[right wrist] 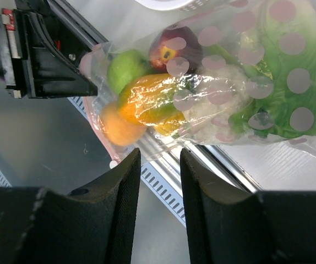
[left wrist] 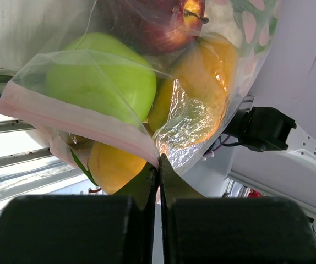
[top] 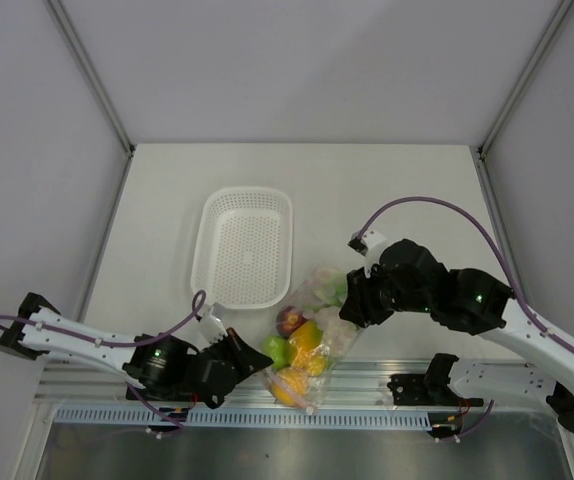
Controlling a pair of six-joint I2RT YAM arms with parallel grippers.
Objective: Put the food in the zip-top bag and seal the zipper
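The zip bag [top: 322,340] lies at the table's front edge, holding a green apple [left wrist: 100,77], a red apple [left wrist: 166,30], a yellow mango [right wrist: 150,99], an orange fruit [right wrist: 119,125] and leafy greens [right wrist: 290,66]. My left gripper is shut on the pink zipper edge of the bag's mouth, beside the orange fruit. My right gripper is part open above the bag, with nothing seen between its fingertips.
An empty white perforated basket [top: 242,247] stands left of the bag on the white table [top: 387,175]. Metal rails [top: 107,385] run along the front edge. The back of the table is clear.
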